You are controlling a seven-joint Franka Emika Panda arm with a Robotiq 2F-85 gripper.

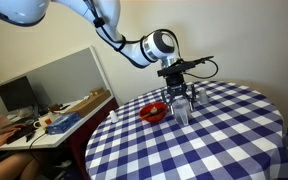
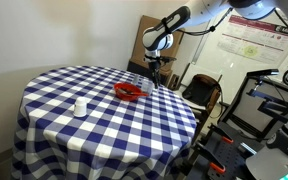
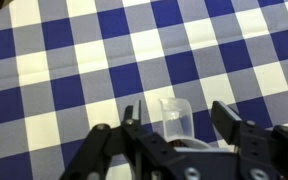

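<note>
A clear plastic cup (image 3: 177,122) stands between the fingers of my gripper in the wrist view, with gaps visible on both sides. The fingers are part open. From the first exterior view, the gripper (image 1: 182,92) points down over the clear cup (image 1: 182,114), its fingers around the cup's upper part. The cup's lower end is hidden by the gripper body in the wrist view.
A red bowl (image 1: 154,112) with something inside sits beside the cup on the checkered tablecloth (image 1: 134,150). Another pale cup (image 1: 202,97) stands farther back. A small white cup (image 2: 80,106) is well away; the near cloth is clear.
</note>
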